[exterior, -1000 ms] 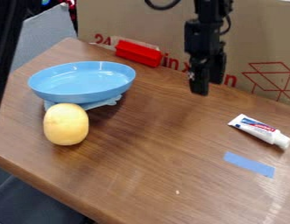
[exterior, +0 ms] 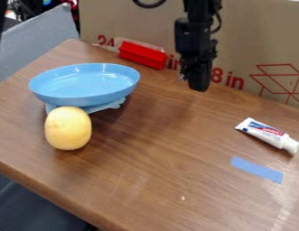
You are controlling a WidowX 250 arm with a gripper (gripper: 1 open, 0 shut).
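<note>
My black gripper [exterior: 195,76] hangs at the top middle of the camera view, above the back of the wooden table, in front of the cardboard backdrop. It looks shut, with nothing visible between its fingers. A red box-like object [exterior: 142,55] lies behind it to the left. A blue plate [exterior: 84,81] sits at the left, and a yellow rounded object [exterior: 69,128] is in front of it. A toothpaste tube [exterior: 266,134] lies at the right.
A cardboard sheet [exterior: 260,45] closes off the back. A strip of blue tape [exterior: 256,169] is on the table at the right. The middle and front of the table [exterior: 163,180] are clear.
My gripper has moved slightly left, toward the red object. The objects on the table have not moved.
</note>
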